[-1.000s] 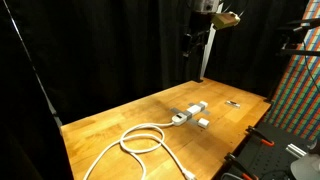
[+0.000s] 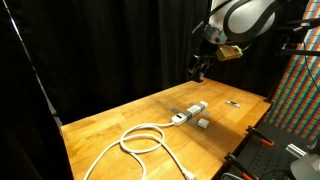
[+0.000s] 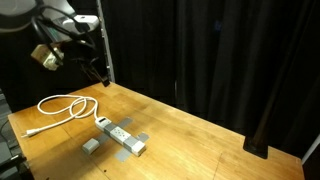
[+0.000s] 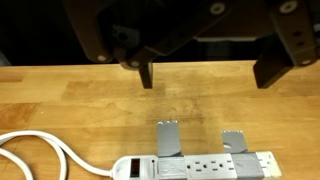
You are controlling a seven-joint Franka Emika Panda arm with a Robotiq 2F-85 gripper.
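Observation:
A white power strip point(image 4: 200, 166) lies on the wooden table, held by strips of grey tape; its white cord point(image 2: 140, 137) loops out across the tabletop. Beside it sits a small white block point(image 2: 203, 123), which appears nearer the camera in the second exterior view point(image 3: 91, 145). My gripper is open, its two dark fingers wide apart with nothing between them. It hangs in the air above the table, over the power strip's area, touching nothing.
A small light item point(image 2: 232, 102) lies toward the table's right side. Black curtains point(image 3: 200, 60) stand behind the table, with a dark post point(image 3: 262, 125) along its back edge. Much of the tabletop is bare.
Between about a second ago and now my arm and gripper have come down toward the table. The power strip, cord and block lie where they were.

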